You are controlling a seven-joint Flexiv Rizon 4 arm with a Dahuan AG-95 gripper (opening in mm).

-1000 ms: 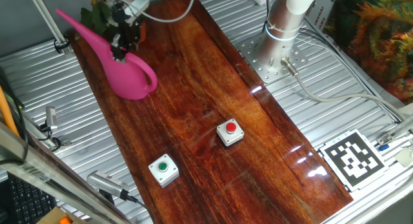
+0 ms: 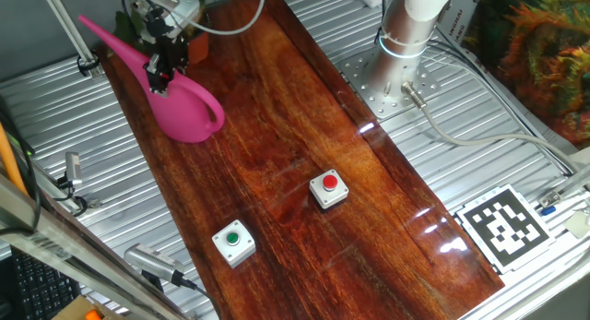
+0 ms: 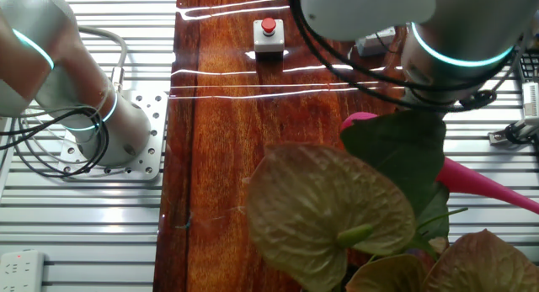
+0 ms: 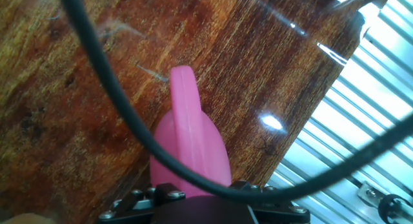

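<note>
A pink watering can stands at the far left end of the wooden table, its long spout pointing to the upper left. My gripper is at the can's upper part, where body and spout meet. In the wrist view the can runs down between the black finger linkages at the bottom edge, with its handle pointing away. Whether the fingers are clamped on the can or stand apart from it is hidden. Leaves and the arm cover much of the can in exterior view 2.
Beside the can is a potted plant with broad leaves. A red-button box and a green-button box sit farther down the table. Bare wood lies between can and boxes. A dark cable crosses the wrist view.
My gripper has moved a little to the left over the can since one second ago, and the spout tip has shifted very slightly left. The last second shows only a slight movement of my gripper.
</note>
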